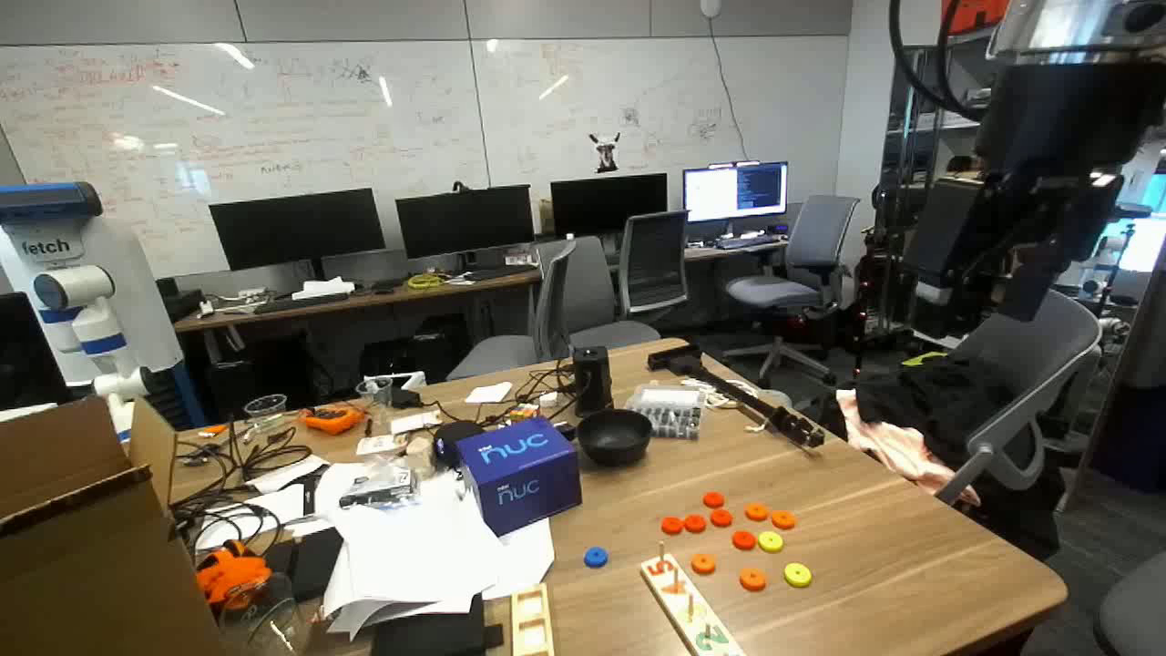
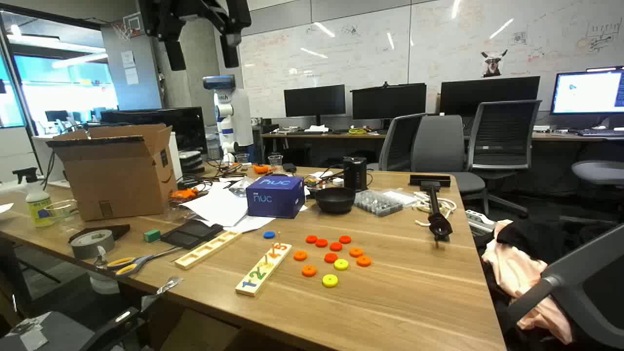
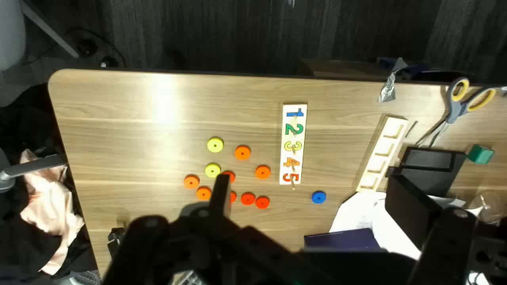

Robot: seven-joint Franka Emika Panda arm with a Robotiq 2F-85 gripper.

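High above the table, my gripper (image 2: pixel 203 58) is open, its two fingers wide apart and nothing between them. In the wrist view those dark fingers (image 3: pixel 219 194) stand at left and right and cover part of the red rings. A white peg board (image 3: pixel 293 142) numbered 1 to 5 lies flat, its thin pegs bare. Loose on the wood are several red rings (image 2: pixel 330 257), several orange rings (image 2: pixel 308 271), two yellow rings (image 2: pixel 330 281) and one blue ring (image 2: pixel 269 234). The blue ring sits apart from the rest, on the other side of the board.
A wooden tray with compartments (image 2: pixel 207 249), scissors (image 2: pixel 131 265) and tape roll (image 2: pixel 93 243) lie to the left. Behind the pegs stand a blue box (image 2: pixel 275 197), a black bowl (image 2: pixel 335 200) and a clear parts case (image 2: pixel 379 202). The table's right front is clear.
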